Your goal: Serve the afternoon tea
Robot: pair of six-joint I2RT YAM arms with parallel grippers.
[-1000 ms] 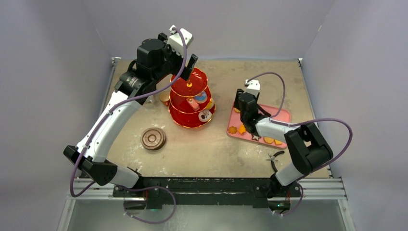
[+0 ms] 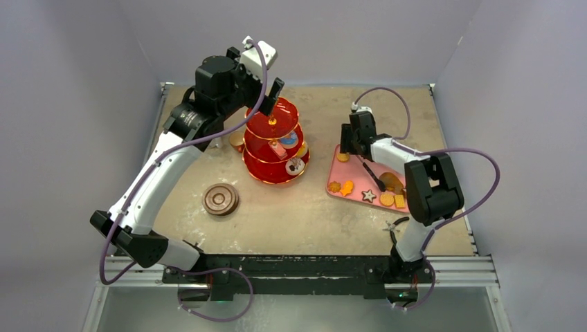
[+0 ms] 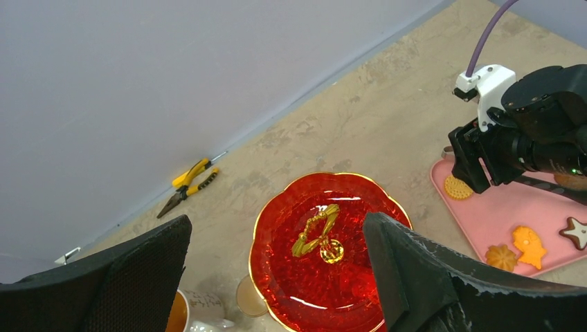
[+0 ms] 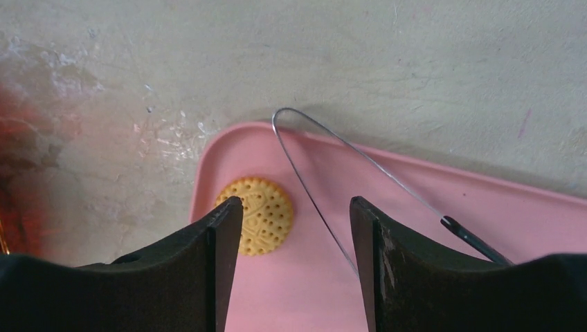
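Note:
Over the left end of the pink tray is my right gripper, its fingers apart. A pair of thin metal tongs with a dark end lies across the tray; its bent end shows ahead of the fingers, and nothing is clamped. A round biscuit sits in the tray corner, partly behind the left finger. My left gripper stands open and empty above the three-tier red stand. The stand's top plate holds no food; a pink piece and a doughnut are on lower tiers.
A cup stands beside the stand at the back left. A brown round lidded thing lies at front left. Pliers rest near the back wall, others near the front. The front middle is clear.
My right gripper moved slightly toward the back wall, over the tray's far left corner. The dark-ended tongs still lie at the same slant across the tray. The left arm stays put.

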